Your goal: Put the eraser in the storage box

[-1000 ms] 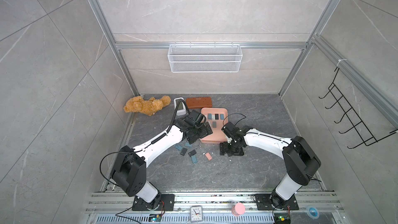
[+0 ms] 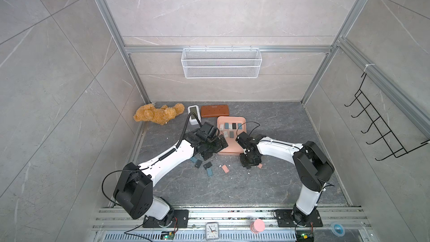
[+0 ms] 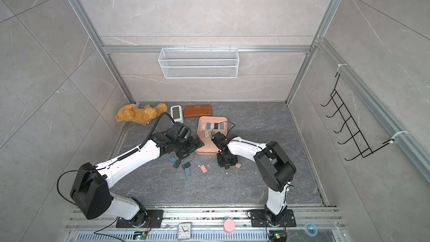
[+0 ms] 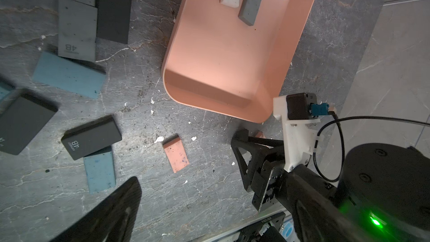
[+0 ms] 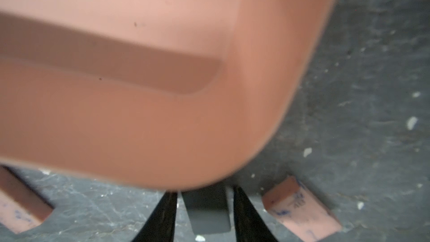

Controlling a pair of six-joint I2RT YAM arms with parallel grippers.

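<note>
A pink storage box holds several erasers at its far end, among them a grey one. My right gripper is at the box's near corner, its fingers part open either side of a dark eraser; contact is unclear. A pink eraser lies to its right, another to the left. My left gripper is open above loose erasers left of the box, including black and blue ones.
A brown teddy bear, a white device and a brown case stand at the back. A wire basket hangs on the back wall. The table's right side is largely clear.
My right arm has shifted left, its gripper settling at the box's near corner. The left arm's elbow has moved slightly outward to the left.
</note>
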